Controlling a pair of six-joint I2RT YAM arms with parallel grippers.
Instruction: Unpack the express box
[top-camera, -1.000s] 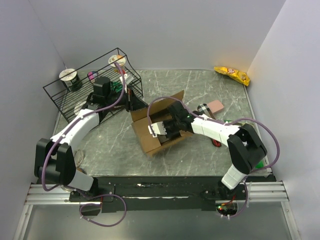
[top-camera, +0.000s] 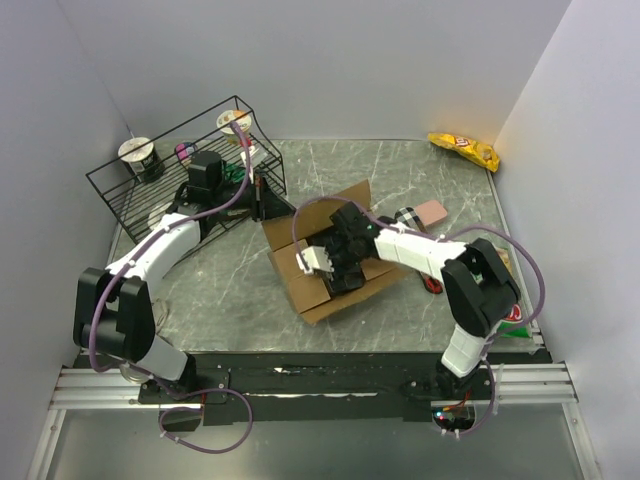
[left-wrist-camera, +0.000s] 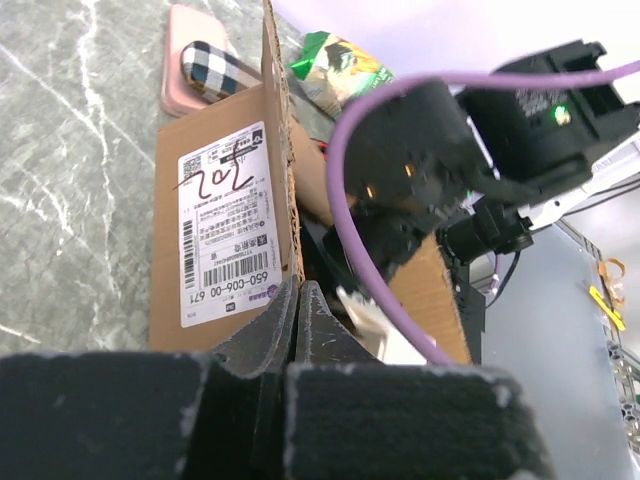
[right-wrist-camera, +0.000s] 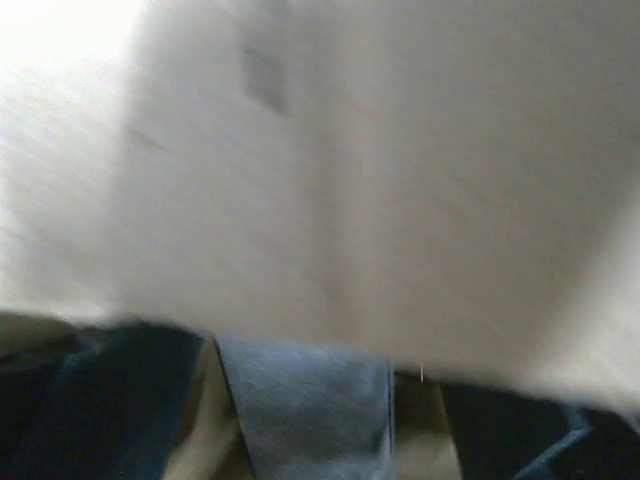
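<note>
The open cardboard box (top-camera: 295, 282) sits tilted mid-counter, its labelled flap (left-wrist-camera: 220, 220) facing my left wrist camera. My left gripper (top-camera: 282, 208) is shut at the upper left flap edge (left-wrist-camera: 282, 120); whether cardboard is between its fingertips is unclear. My right gripper (top-camera: 335, 262) is down inside the box, over a silver-grey metal block; its fingers are largely hidden. The right wrist view is filled by a blurred pale surface (right-wrist-camera: 330, 170), with dark shapes along the bottom.
A wire rack (top-camera: 130, 200) with cans stands back left. A yellow bag (top-camera: 462, 148), a pink block (top-camera: 430, 212) and small items lie to the right. The front-left counter is clear.
The right gripper has shifted slightly within the box, and the box's lower flaps have moved a little toward the front and right. The left arm is nearly still.
</note>
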